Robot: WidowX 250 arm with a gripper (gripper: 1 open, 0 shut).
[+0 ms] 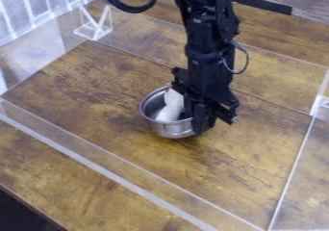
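Note:
A steel bowl [171, 129] with a white object [168, 110] inside rests on the wooden table near the middle of the view. My black gripper [197, 119] reaches down from above at the bowl's right rim, overlapping it. The fingertips are dark and crowded against the rim; whether they grip it I cannot make out.
The wooden tabletop [90, 167] is clear to the left, front and right. A white fixture [92, 23] stands at the back left, and clear panel edges run along the left and right sides.

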